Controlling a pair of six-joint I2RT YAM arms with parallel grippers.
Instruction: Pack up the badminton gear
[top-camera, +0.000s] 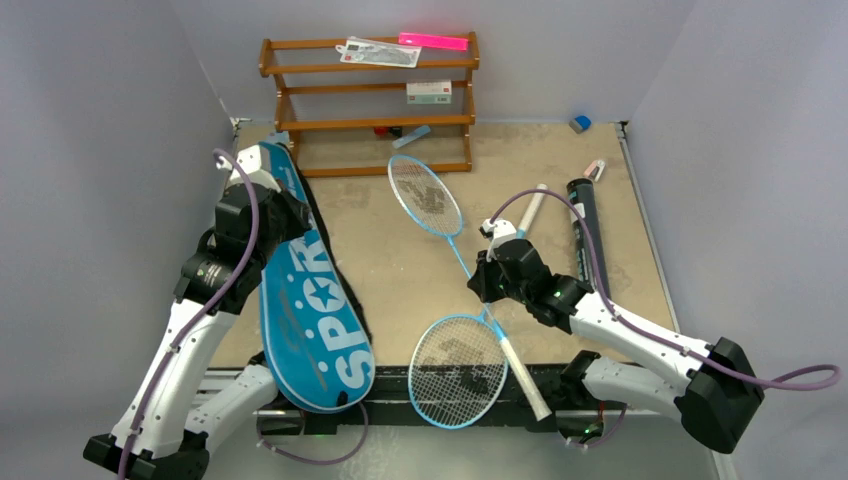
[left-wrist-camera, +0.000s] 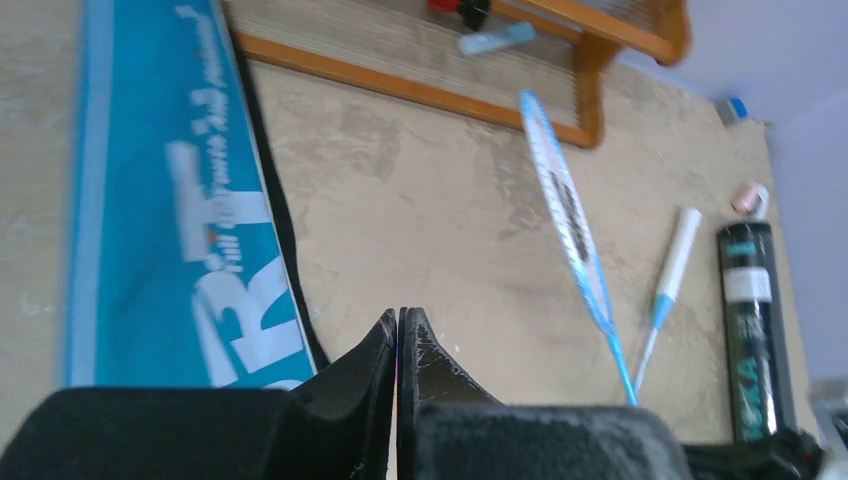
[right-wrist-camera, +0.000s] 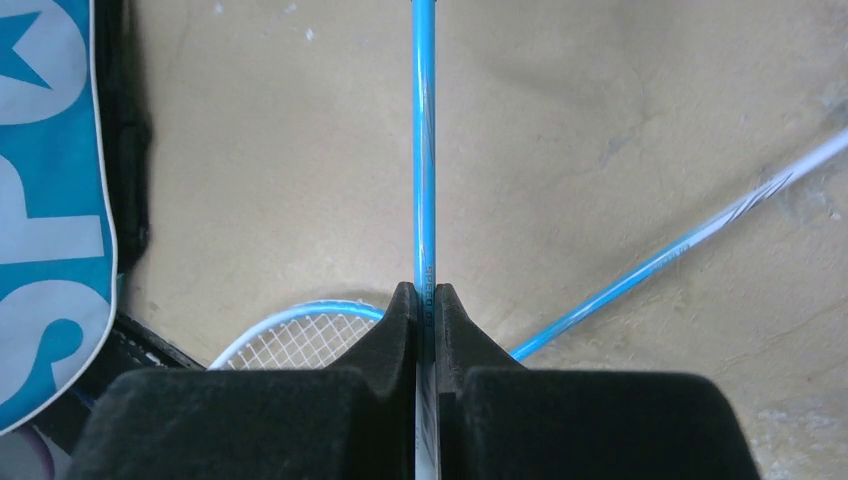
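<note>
A blue SPORT racket bag (top-camera: 310, 320) lies along the left, its wide end over the table's front edge. My left gripper (top-camera: 304, 216) is above its right side; in the left wrist view its fingers are shut, with nothing visible between them. My right gripper (top-camera: 477, 284) is shut on the shaft (right-wrist-camera: 425, 150) of one blue racket, whose head (top-camera: 425, 196) points to the rack and whose white handle (top-camera: 525, 378) points frontward. A second racket has its head (top-camera: 458, 370) at the front edge and its white handle (top-camera: 533, 208) behind my right gripper.
A black shuttlecock tube (top-camera: 586, 228) lies at the right. The wooden rack (top-camera: 370, 125) at the back bears a packet (top-camera: 382, 52), a pink box (top-camera: 433, 41) and a white box (top-camera: 429, 92). Small items lie at the back right. Bare table shows between bag and rackets.
</note>
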